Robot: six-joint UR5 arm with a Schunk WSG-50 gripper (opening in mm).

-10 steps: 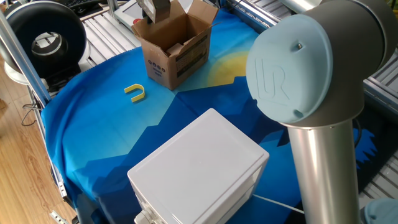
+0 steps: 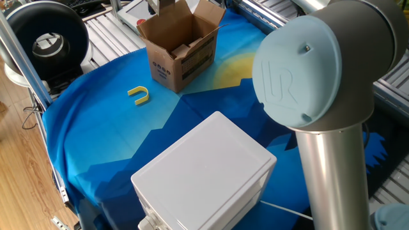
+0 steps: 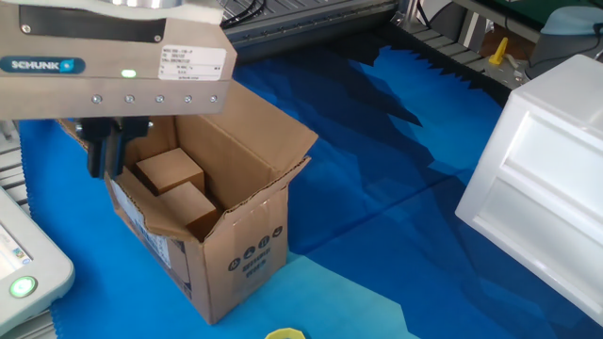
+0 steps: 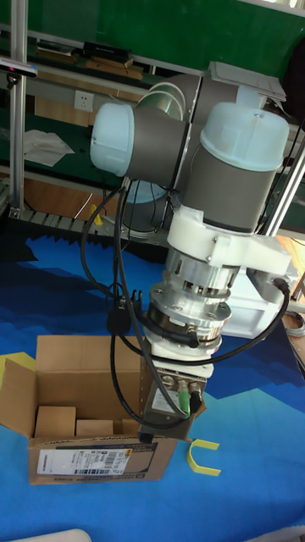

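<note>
My gripper [image 3: 106, 162] hangs at the side of the open cardboard box [image 3: 247, 250], its dark fingers close together and pointing down. It looks shut, and nothing shows between the fingertips. Inside the box lie brown blocks [image 3: 171, 170], clear of the fingers. In exterior view 1 only a small part of the gripper shows at the top edge, above the box [image 2: 171, 70]. From exterior view 3 the gripper body [image 4: 176, 397] hangs by the box's right end, with its fingers hidden. A yellow U-shaped piece [image 2: 146, 97] lies on the blue cloth beside the box.
A white drawer unit [image 2: 204, 169] stands on the blue cloth [image 2: 96, 128], well apart from the box. The arm [image 2: 332, 160] rises beside it. A teach pendant [image 3: 28, 259] lies at the box's other side. Bare cloth separates box and drawer unit.
At the top of exterior view 1, the gripper has risen a little and shifted slightly away from the box. Box, yellow piece and drawer unit have stayed where they were.
</note>
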